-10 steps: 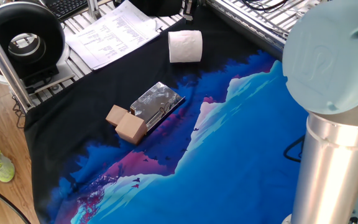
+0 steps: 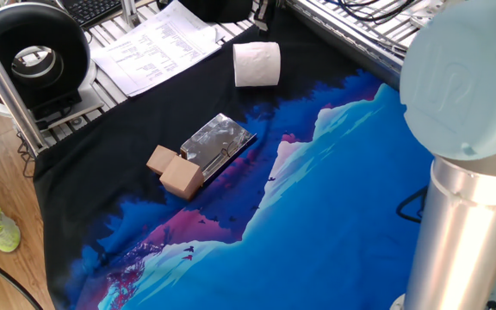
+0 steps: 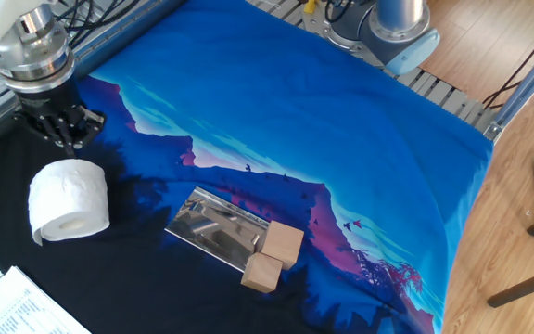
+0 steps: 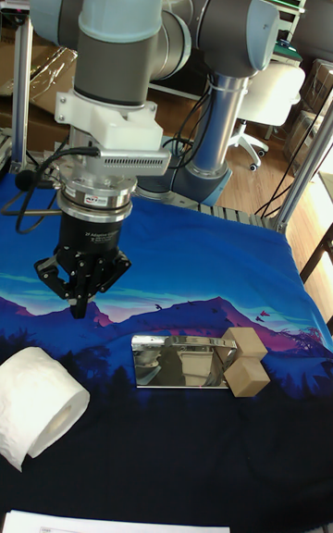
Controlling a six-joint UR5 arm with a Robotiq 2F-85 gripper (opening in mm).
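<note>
My gripper (image 4: 79, 310) hangs above the cloth in the third exterior view, its fingertips together with nothing visible between them. In the second exterior view the gripper (image 3: 69, 148) appears just beside the white paper roll (image 3: 68, 197), on its far side; contact cannot be told. The roll (image 2: 257, 65) lies on its side on the black part of the cloth. A shiny, flat metallic box (image 4: 179, 362) lies mid-cloth. Two plain wooden blocks, one larger block (image 2: 182, 176) and one smaller block (image 2: 161, 159), sit against one end of it. In the first exterior view the gripper is out of frame.
Printed sheets (image 2: 158, 50) lie at the cloth's edge near a black ring-shaped object (image 2: 33, 56). The arm (image 2: 468, 228) stands at the right of that view. A wide stretch of blue cloth (image 3: 323, 111) is free.
The pale blue arm joint has shifted slightly to the right in the first exterior view. The roll, metallic box and blocks have stayed in place.
</note>
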